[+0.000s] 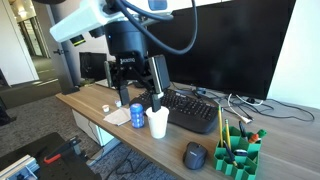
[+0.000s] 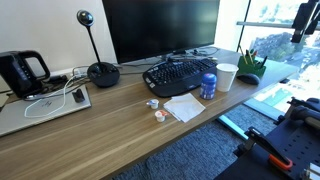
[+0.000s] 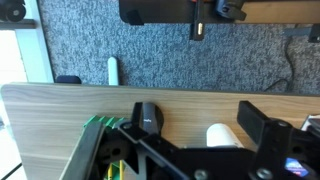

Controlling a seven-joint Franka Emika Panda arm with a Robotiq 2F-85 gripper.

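Note:
My gripper (image 1: pixel 137 98) hangs open in the air on the near side of the desk, with nothing between its fingers. In exterior view 1 it stands in front of a white cup (image 1: pixel 157 122) and a blue can (image 1: pixel 137 115), overlapping the cup's upper left from that angle. The wrist view looks down on the desk edge: the cup (image 3: pixel 222 137) lies by the right finger, and a dark mouse (image 3: pixel 150 118) shows between the fingers. To the left is a green holder (image 3: pixel 103 122) with pens. Only a bit of the can (image 3: pixel 297 165) shows at lower right.
A black keyboard (image 2: pixel 175 73) and a monitor (image 2: pixel 160 28) stand behind the cup and can. White paper (image 2: pixel 183 107) and several small pieces lie on the desk. A kettle (image 2: pixel 31 68) and a webcam stand (image 2: pixel 101 72) are at far left. The desk's front left is bare.

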